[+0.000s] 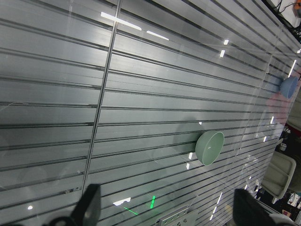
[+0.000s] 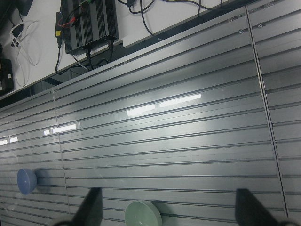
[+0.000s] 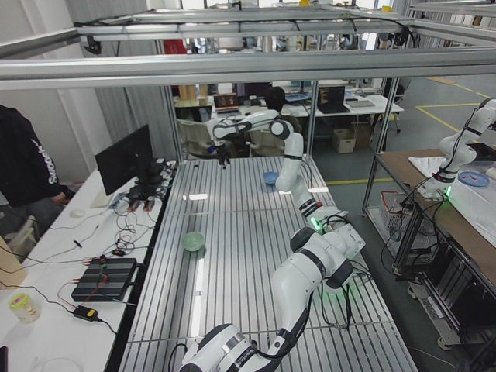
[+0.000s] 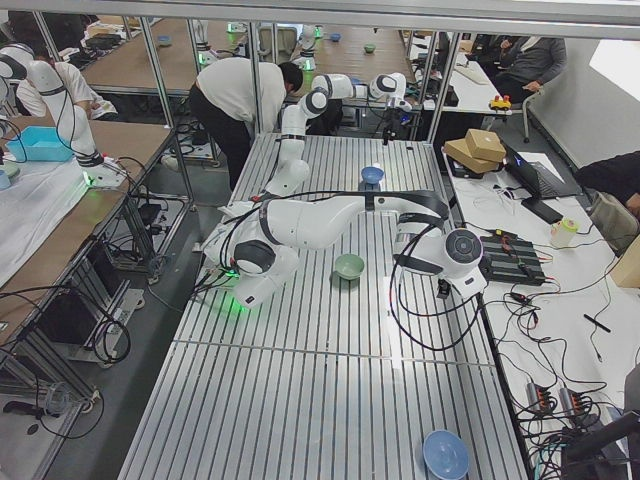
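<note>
A green bowl (image 3: 194, 241) (image 4: 349, 266) (image 1: 209, 148) (image 2: 142, 214) sits on the slatted metal table (image 4: 310, 420). A blue bowl (image 3: 270, 177) (image 4: 445, 455) stands at one end, another blue bowl (image 4: 371, 175) at the other. My right gripper (image 3: 223, 159) hangs above the table, at the far end in the camera left view. My left gripper (image 4: 395, 125) is high over the opposite end. In both wrist views the fingers are wide apart with nothing between them.
A white side desk (image 3: 54, 325) with a monitor, cables and a black power unit (image 3: 105, 279) runs along the table. Aluminium posts and beams frame the workspace. Much of the table surface is clear.
</note>
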